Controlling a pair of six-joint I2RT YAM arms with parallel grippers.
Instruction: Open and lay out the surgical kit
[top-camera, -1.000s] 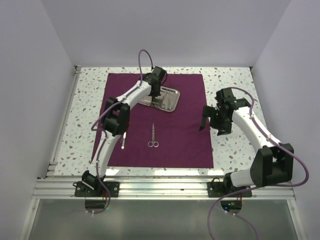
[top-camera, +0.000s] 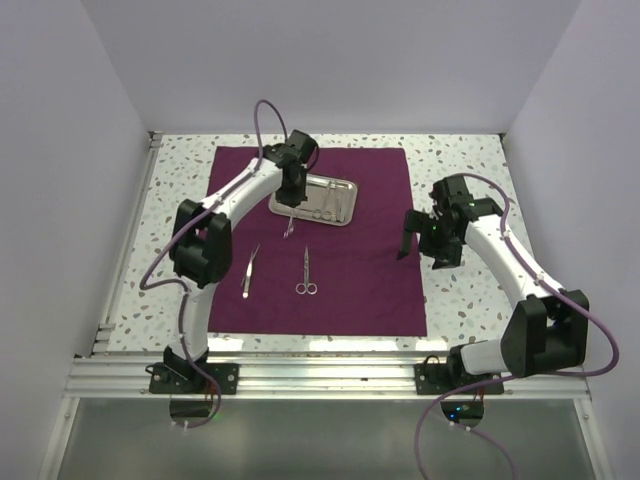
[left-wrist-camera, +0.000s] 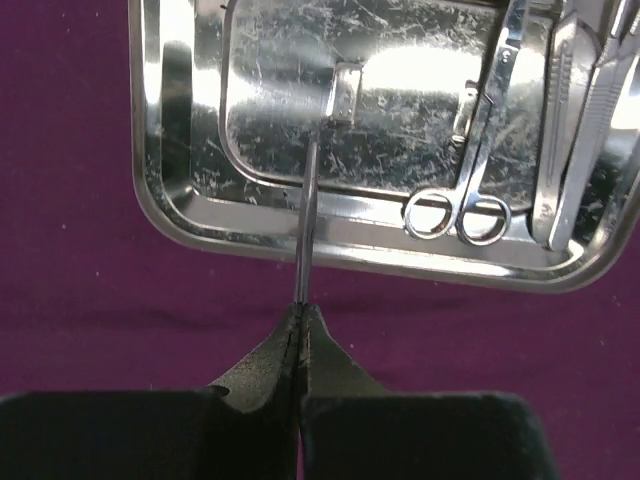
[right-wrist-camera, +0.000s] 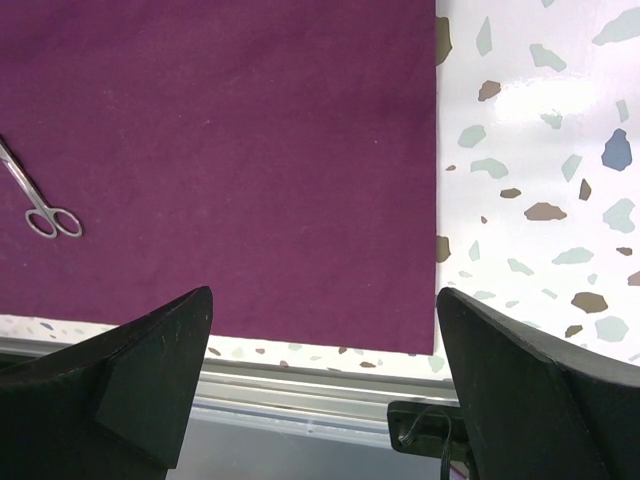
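Observation:
My left gripper is shut on a slim metal instrument (left-wrist-camera: 306, 220) whose far end reaches over the steel tray (left-wrist-camera: 150, 130). In the tray lie scissors (left-wrist-camera: 472, 150) and flat handled instruments (left-wrist-camera: 570, 130). On the purple cloth (top-camera: 360, 300), in the top view, more scissors (top-camera: 306, 270) and slender instruments (top-camera: 250, 270) are laid out. My right gripper stands open above the cloth's right side, nothing between its fingers.
The white speckled table (top-camera: 160, 230) borders the cloth, with a metal rail along the front edge. The lower right of the cloth is clear.
My left gripper has moved left and toward the front, bringing the slim instrument out partly past the tray. The right arm is essentially still.

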